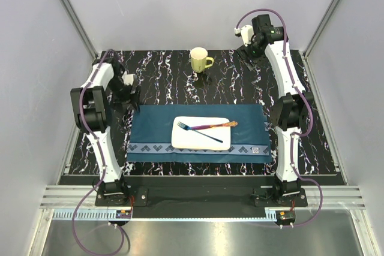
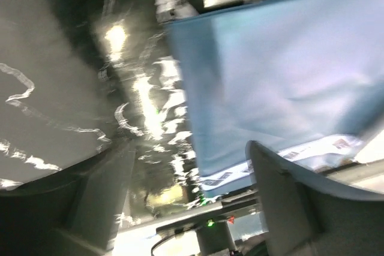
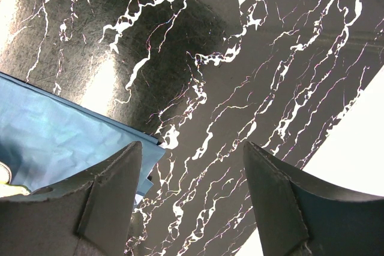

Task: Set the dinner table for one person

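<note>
A blue place mat [image 1: 147, 130] with a patterned strip lies on the black marbled table, and a white plate [image 1: 183, 142] rests on it. Across the plate, a dark-blue fork [image 1: 204, 133] and a knife [image 1: 210, 126] with an orange-brown end cross near the fork's tines. Behind the mat stands a yellow mug [image 1: 198, 60], handle to the right. Over the mat's far left corner, my left gripper [image 1: 132, 95] is open, and its blurred wrist view shows nothing between the fingers. My right gripper [image 1: 246, 57] is open and empty above the table at the back right.
Walls enclose the table [image 1: 168, 79] at the back and sides. Bare table lies between the mat and the mug, and around the mat's sides. Both arms stand clear of the plate.
</note>
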